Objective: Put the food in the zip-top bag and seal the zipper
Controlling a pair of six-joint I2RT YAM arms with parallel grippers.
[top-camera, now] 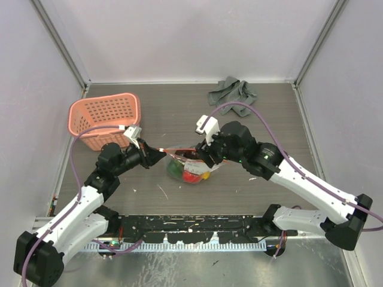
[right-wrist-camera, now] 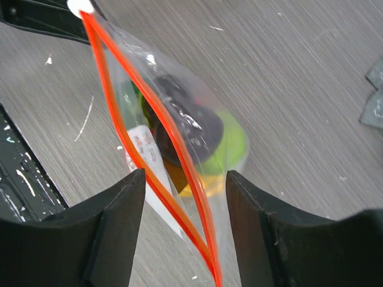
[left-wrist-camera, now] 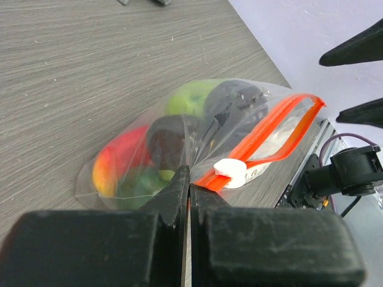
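Observation:
The clear zip top bag (left-wrist-camera: 137, 161) lies on the table holding several food pieces, among them a red one (top-camera: 191, 177), a yellow one (top-camera: 206, 175) and dark ones (right-wrist-camera: 191, 134). Its orange zipper (right-wrist-camera: 161, 113) gapes, the two strips apart along the middle. My left gripper is shut on the bag's zipper corner, beside the white slider (left-wrist-camera: 233, 170). Over the bag's other end hangs my right gripper, fingers apart; the zipper's far end passes between its fingers in view, with no grip on it. In the top view that arm covers part of the bag.
An empty orange basket (top-camera: 105, 113) stands at the back left. A grey cloth (top-camera: 232, 95) lies at the back. Table around the bag is bare.

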